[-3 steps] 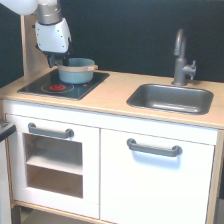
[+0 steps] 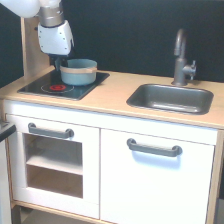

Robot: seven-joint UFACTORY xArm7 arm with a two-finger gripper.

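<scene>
A blue-grey pot [image 2: 78, 75] with a light-coloured rim is at the back left, over the black stovetop [image 2: 50, 92]. My gripper [image 2: 57, 63] points down at the pot's left side, under the white wrist [image 2: 56, 40]. Its fingers are small and dark here, so whether they touch or grasp the pot cannot be made out. A red burner mark [image 2: 55, 87] shows on the stovetop, left of and in front of the pot.
A metal sink [image 2: 172, 98] with a tall grey faucet [image 2: 181, 60] is set into the wooden counter on the right. Bare counter [image 2: 112, 90] lies between stove and sink. Below are a windowed door [image 2: 55, 133] and a white door [image 2: 150, 185] with dark handles.
My gripper and wrist have shifted slightly right and down. The pot appears a little farther right as well. The rest of the kitchen looks the same.
</scene>
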